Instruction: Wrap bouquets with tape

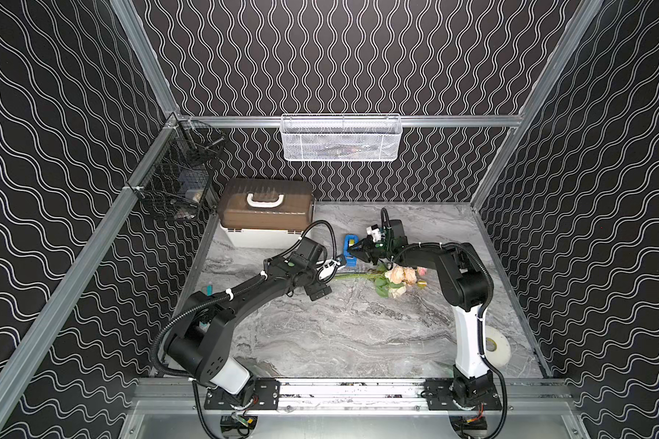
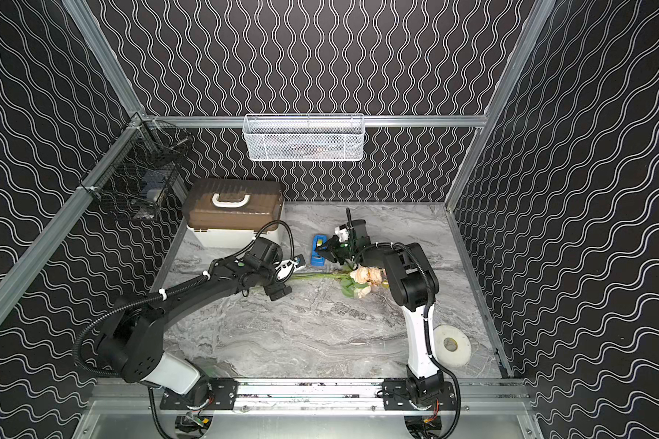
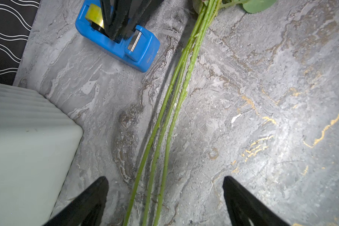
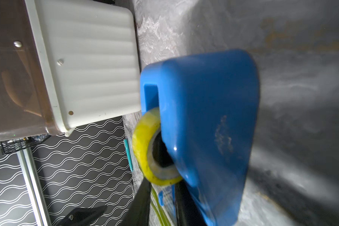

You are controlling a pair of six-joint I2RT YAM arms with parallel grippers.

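A blue tape dispenser (image 4: 214, 124) with a yellow tape roll (image 4: 142, 150) stands on the table, behind the stems of the bouquet. My right gripper is at the dispenser, its fingertips between the roll and the metal cutter in the left wrist view. A narrow gap shows between its fingers; whether tape lies in it, I cannot tell. The bouquet lies flat, green stems (image 3: 173, 101) to the left and peach flowers (image 1: 401, 275) to the right. Above the stem ends, my left gripper is wide open, with the stems running below between its fingers.
A brown-lidded white box (image 1: 265, 212) stands at the back left. A white tape ring (image 2: 452, 345) lies at the right front, close to the right arm's base. Small teal items (image 1: 209, 289) lie at the left. The front middle of the table is clear.
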